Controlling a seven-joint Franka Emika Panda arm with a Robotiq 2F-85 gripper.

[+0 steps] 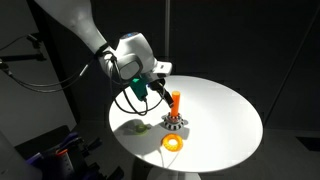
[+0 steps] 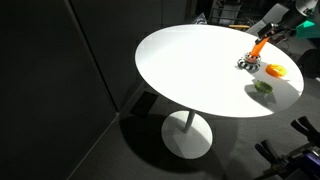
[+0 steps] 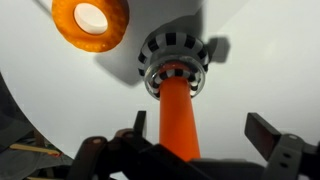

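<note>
An orange post (image 1: 175,103) stands in a round silver base with a black-and-white checked rim (image 1: 175,122), on the white table. In exterior view 2 the post (image 2: 259,47) looks slanted above its base (image 2: 248,62). From the wrist, the post (image 3: 178,115) runs from the base (image 3: 174,62) down toward the camera, in the gap and closer to the left finger. My gripper is open, its dark fingers wide apart, not gripping the post. Whether the left finger touches it, I cannot tell. In exterior view 1 the gripper (image 1: 160,88) is beside the post's upper end.
An orange ring (image 1: 172,143) lies flat near the base, toward the table's front edge. A small green object (image 1: 141,127) rests to the left of the base. Much of the white table (image 2: 185,65) is bare.
</note>
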